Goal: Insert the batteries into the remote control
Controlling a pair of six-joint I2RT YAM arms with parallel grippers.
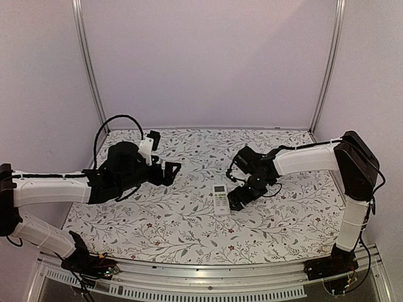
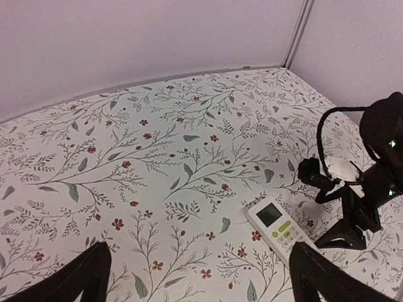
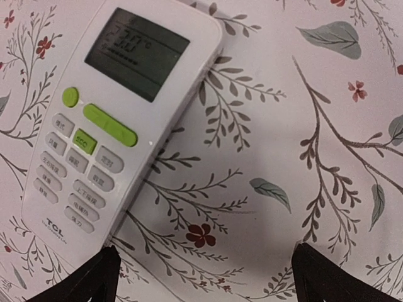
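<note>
The white remote control (image 1: 221, 200) lies face up on the table, screen end away from the front edge. In the right wrist view the remote (image 3: 119, 107) fills the upper left, its screen lit with digits. My right gripper is open low over the cloth at the remote's right side, with nothing between its fingers. One finger (image 3: 94, 277) is right at the remote's lower corner; whether it touches I cannot tell. My left gripper is open and empty, well to the left of the remote. No batteries show in any view; the remote's back is hidden.
The floral table cloth (image 1: 170, 220) is otherwise bare, with free room between the arms and behind them. Pale walls (image 1: 208, 63) enclose the back and sides. A metal rail (image 1: 208, 277) runs along the front edge.
</note>
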